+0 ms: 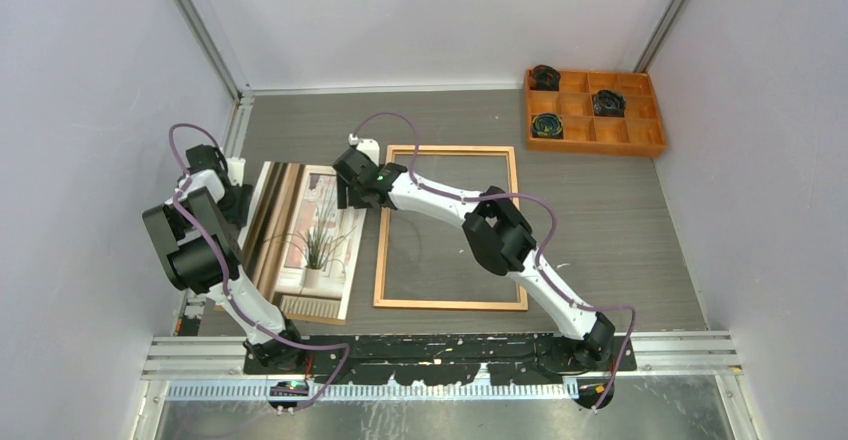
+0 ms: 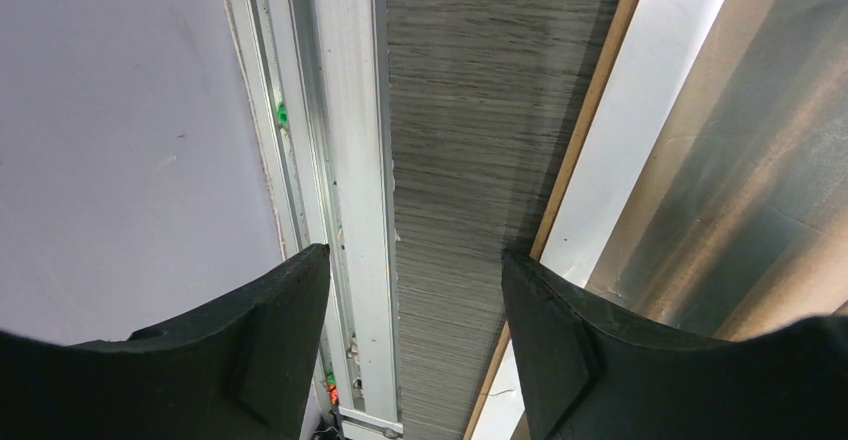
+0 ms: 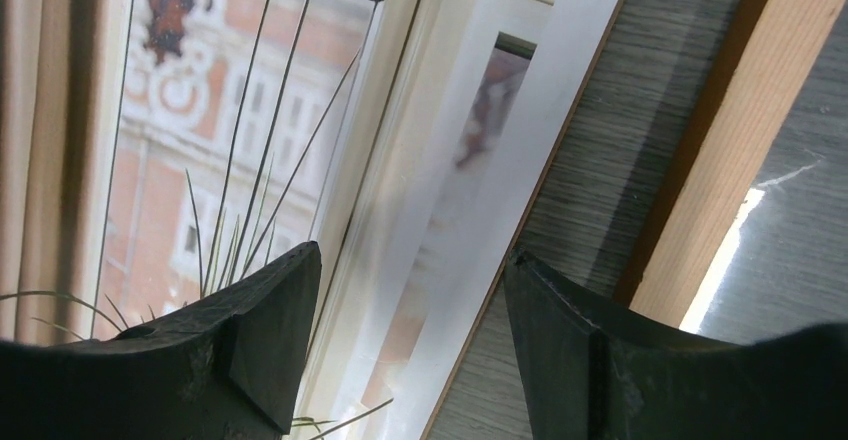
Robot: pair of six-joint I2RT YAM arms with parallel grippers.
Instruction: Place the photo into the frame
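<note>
The photo [image 1: 285,222], a panel printed with a potted plant before a window and curtains, lies tilted on the left of the table. To its right is the empty wooden frame [image 1: 451,304]. My left gripper hangs at the photo's left edge, fingers apart; its right finger [image 2: 545,310] overlaps that edge in view, and bare table shows between the fingers. Over the photo's right edge stands my right gripper, also parted, with the edge passing between its fingers. Whether either touches the panel, I cannot tell.
An orange compartment box [image 1: 596,135] with several dark coils stands at the back right. A metal rail [image 2: 362,180] and the wall run close by my left gripper. Only a narrow strip of table separates photo and frame; the right side is clear.
</note>
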